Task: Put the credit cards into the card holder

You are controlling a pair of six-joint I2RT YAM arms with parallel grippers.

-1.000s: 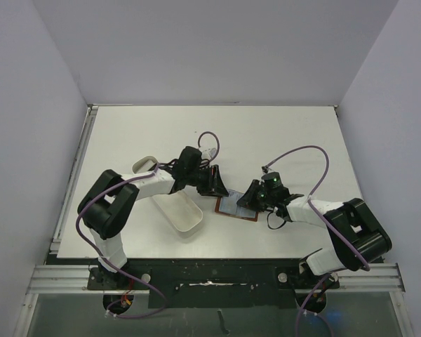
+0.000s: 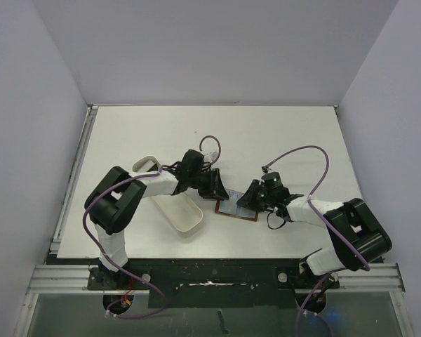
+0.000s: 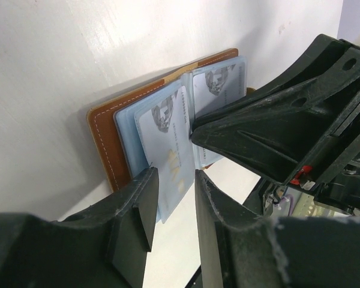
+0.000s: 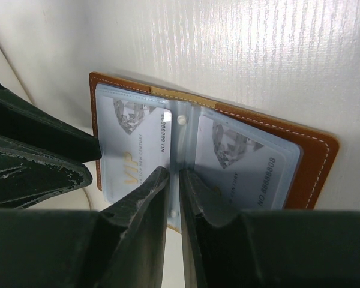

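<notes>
A brown card holder (image 4: 316, 156) lies open on the white table between my grippers, clear sleeves on both halves with VIP cards (image 4: 132, 153) inside. My left gripper is low over the card (image 3: 171, 144) at one half, its fingertips apart at that card. My right gripper is at the holder's middle spine, its fingertips close together; what sits between them is too hidden to tell. In the top view both grippers largely cover the holder's ends.
A white tray (image 2: 182, 221) lies left of the holder, partly under the left arm. The table's back and front right are clear.
My left gripper has lowered slightly toward the front of the table onto the holder. The right arm looks unchanged.
</notes>
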